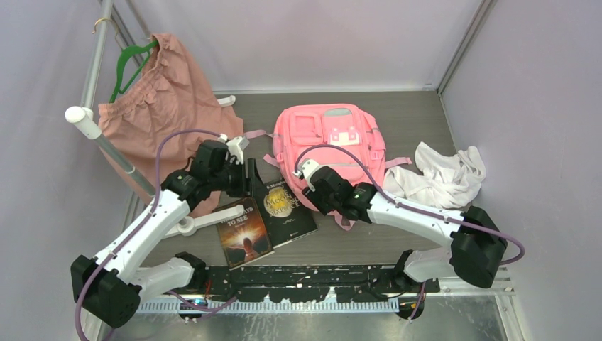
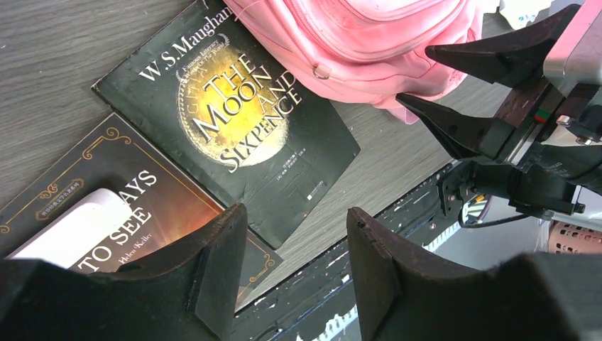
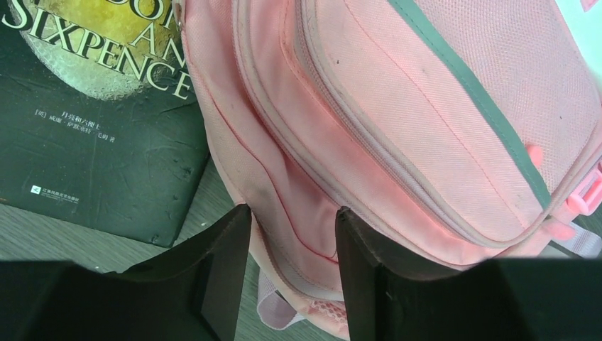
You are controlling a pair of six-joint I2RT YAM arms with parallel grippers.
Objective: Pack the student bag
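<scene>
The pink backpack (image 1: 328, 131) lies at the centre of the table. Two books lie flat below-left of it: The Moon and Sixpence (image 2: 234, 121) and a brown book (image 1: 241, 238), partly under the white rack foot. My left gripper (image 1: 248, 185) is over the books, its fingers apart with nothing visible between them; in the left wrist view it (image 2: 297, 217) points down at them. My right gripper (image 1: 312, 202) is open above the backpack's lower-left edge; in the right wrist view that zipped edge (image 3: 383, 135) shows behind its fingers.
A rack with a green hanger (image 1: 128, 53) and pink garment (image 1: 160, 92) stands at the left, a white cloth (image 1: 444, 177) lies at the right. Walls bound the table; bare table (image 1: 412, 114) shows at back right.
</scene>
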